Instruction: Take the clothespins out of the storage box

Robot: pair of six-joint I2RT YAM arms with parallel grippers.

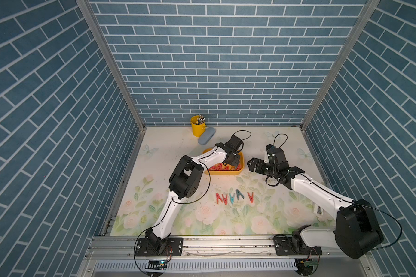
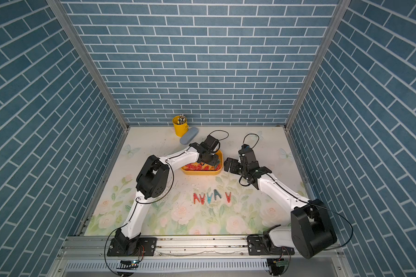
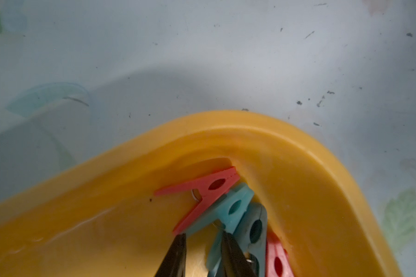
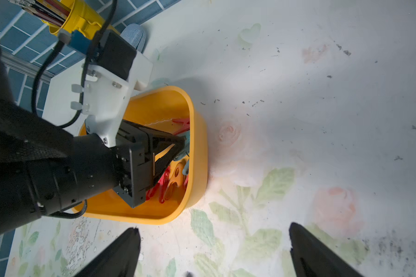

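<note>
The orange storage box [image 1: 222, 173] holds clothespins: in the left wrist view a red one [image 3: 203, 194], a cyan one [image 3: 233, 207], a grey-blue one [image 3: 256, 221] and another red one [image 3: 277, 258] crowd one corner. My left gripper is down in the box with its fingers part open at the cyan clothespin; whether it touches is unclear. Several clothespins [image 2: 202, 198] lie in a row on the table in front of the box. My right gripper stands open right of the box, over bare table, with nothing between its fingers.
A yellow cup [image 1: 197, 127] of pens and a grey-blue oblong case [image 1: 206, 136] stand behind the box, at the back. The table [image 1: 161, 147] is clear to the left and at the back right.
</note>
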